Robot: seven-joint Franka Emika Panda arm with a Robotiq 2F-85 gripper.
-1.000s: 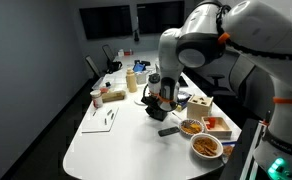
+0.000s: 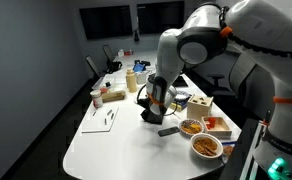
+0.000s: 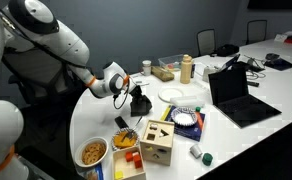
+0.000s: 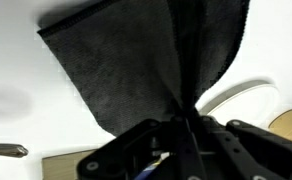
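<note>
A dark cloth [image 4: 111,65] lies partly on the white table, with one part folded and drawn up. In the wrist view that raised fold runs down to my gripper, which is shut on it. The fingertips are largely hidden by the cloth and the gripper body. Exterior view 2 shows the cloth [image 3: 141,105] bunched near the middle of the table, beside the arm's end. From exterior view 1, the cloth [image 2: 152,114] sits below the wrist as a small dark patch.
Close by are a dark flat object [image 2: 168,131], a bowl of orange-brown pieces [image 3: 90,152], a wooden box [image 3: 158,150] and a white plate [image 3: 172,95]. A laptop [image 3: 241,98] stands farther right. The table's left side in exterior view 1 is mostly clear.
The arm's wrist has shifted slightly over the cloth, and the cloth's outline has altered. The other objects have stayed put.
</note>
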